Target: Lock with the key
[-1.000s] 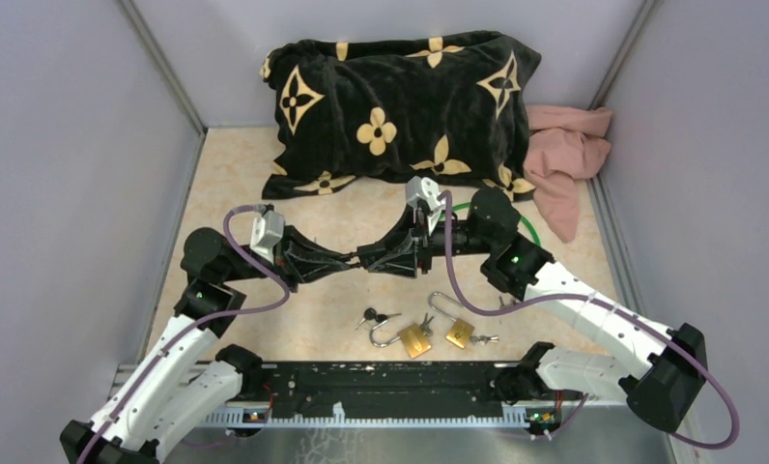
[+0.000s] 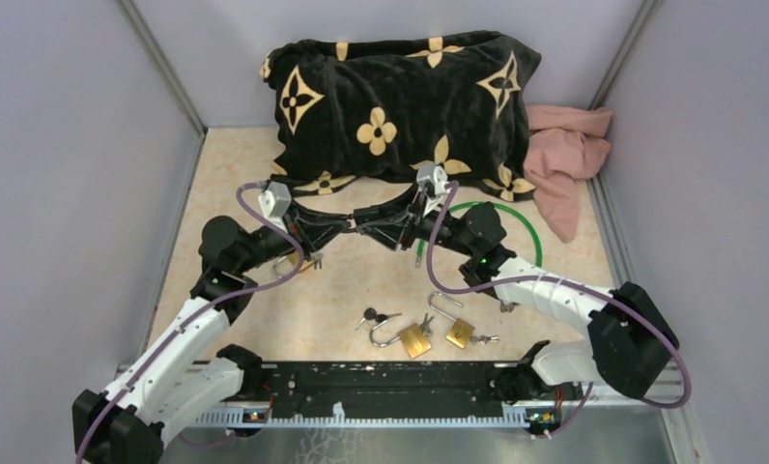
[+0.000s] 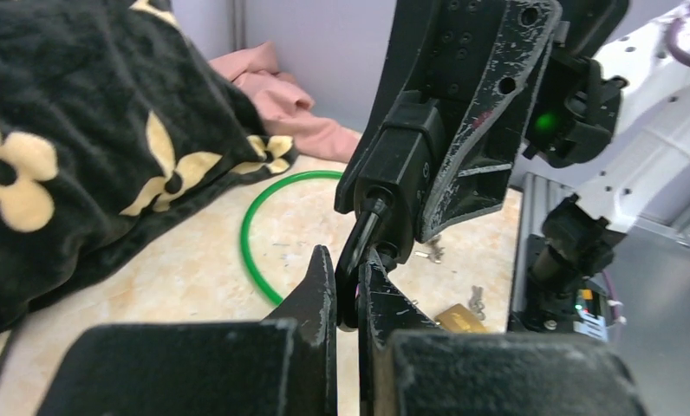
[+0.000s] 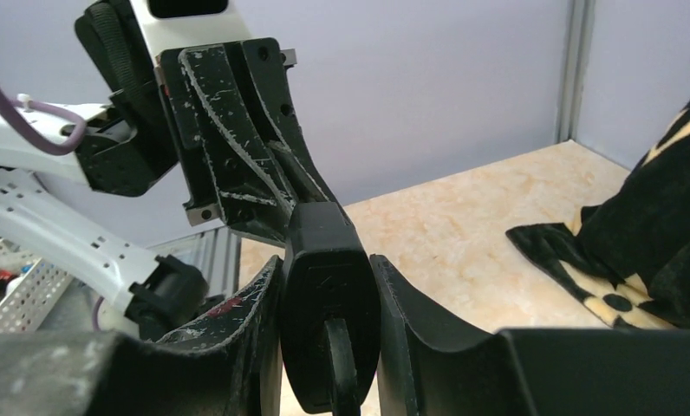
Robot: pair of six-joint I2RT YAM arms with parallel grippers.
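A black padlock spans the gap between my grippers, which meet near the centre of the top view. Its dark body (image 4: 328, 260) is clamped in my right gripper. In the left wrist view, the black shackle (image 3: 357, 238) emerges from the body, and my left gripper is shut on it. The far end of the padlock is covered by the fingers, so I cannot tell whether it is locked. I see no key in either gripper; loose keys (image 2: 369, 315) lie on the table.
Brass padlocks (image 2: 415, 340) with keys lie near the front edge, and another brass padlock (image 2: 306, 264) lies under the left arm. A green cable loop (image 2: 533, 236) curves behind the right arm. The dark patterned blanket (image 2: 400, 106) and pink cloth (image 2: 562, 164) fill the back.
Both grippers have moved together toward the back of the table with the black padlock between them. The brass padlock by the left arm has come into view.
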